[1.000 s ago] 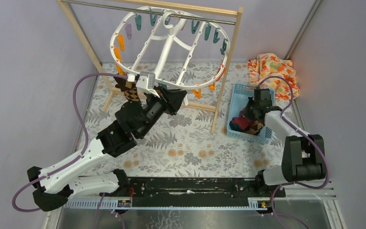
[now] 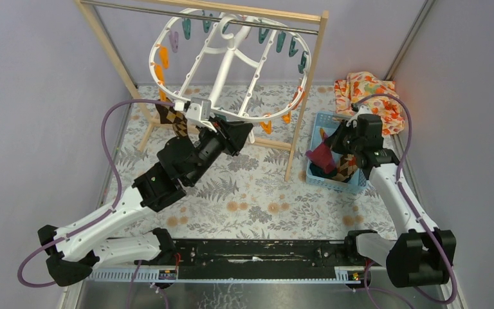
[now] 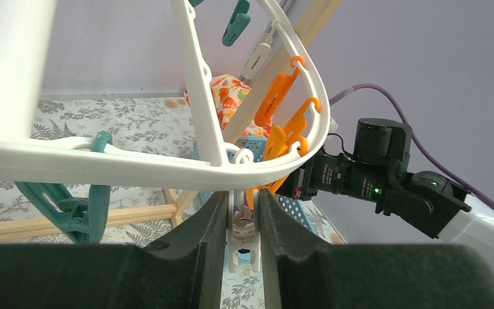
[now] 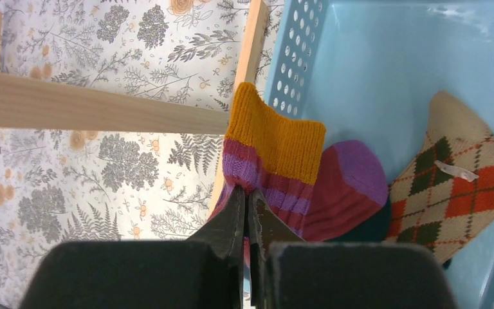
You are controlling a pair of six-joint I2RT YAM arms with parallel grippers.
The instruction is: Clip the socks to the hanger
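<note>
The white clip hanger (image 2: 228,53) hangs from the wooden rack, with a checked sock (image 2: 173,119) near its left side. My left gripper is shut on a white clip (image 3: 238,248) at the hanger's rim. My right gripper is shut on a sock (image 4: 276,148) with mustard cuff and purple-maroon stripes, raised over the blue basket (image 2: 315,180). An argyle sock (image 4: 450,187) lies in the basket, with dark cloth partly hidden beside it.
Orange floral cloth (image 2: 366,96) lies behind the basket. The rack's wooden post (image 2: 305,96) stands between hanger and basket. The patterned floor at the front middle is clear.
My right arm has risen from down inside the basket, lifting the maroon sock. The left arm has stayed still.
</note>
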